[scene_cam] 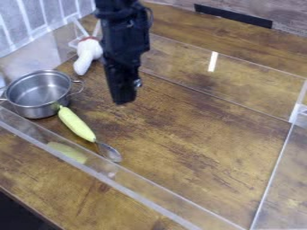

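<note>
My gripper (125, 90) is blurred and raised above the table, right of a steel pot (38, 93); whether it is open or shut I can't tell. A pale yellow corn cob (75, 125) lies on the wood just right of the pot, with a metal spoon (109, 152) at its lower end. Nothing can be made out between the fingertips.
A white plush toy (88, 56) is at the back left, partly behind the arm. Clear low walls border the wooden table (204, 144). The middle and right of the table are clear.
</note>
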